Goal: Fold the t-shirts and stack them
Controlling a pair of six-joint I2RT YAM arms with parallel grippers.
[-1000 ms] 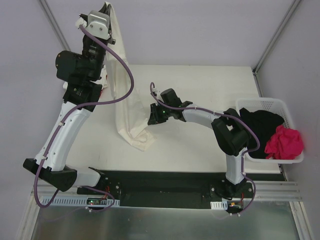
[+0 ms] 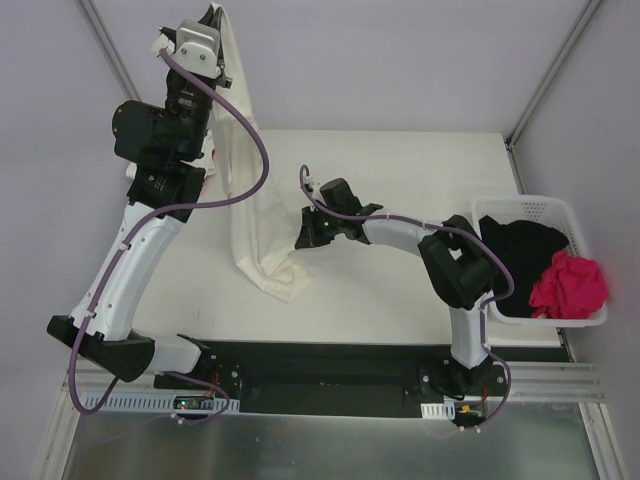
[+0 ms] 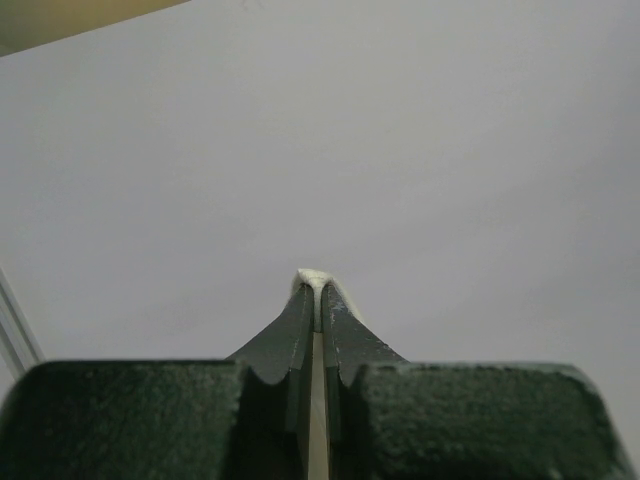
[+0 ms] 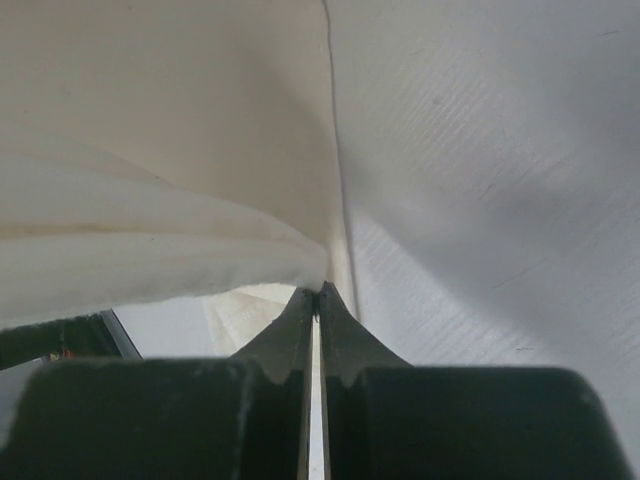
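Observation:
A cream t-shirt (image 2: pixel 262 235) hangs from my raised left gripper (image 2: pixel 214 14) at the top left, its lower part lying on the white table. In the left wrist view, the left gripper is shut with a pinch of the cream cloth between its fingertips. My right gripper (image 2: pixel 299 243) is low at the shirt's right edge. Seen from the right wrist, the right gripper is shut at a fold of the shirt (image 4: pixel 250 245), and the cloth's edge runs into its fingertips. Most of the shirt is in plain view to the right of the left arm.
At the right stands a white basket (image 2: pixel 535 207) with a black cloth (image 2: pixel 515 250) and a red cloth (image 2: pixel 570 287). Behind the left arm, a pale and red cloth (image 2: pixel 207 160) shows partly. The table's middle and back right (image 2: pixel 420 165) are bare.
Hardly anything differs. Both arms and the hanging shirt hold their places, with only a very slight shift at the right gripper.

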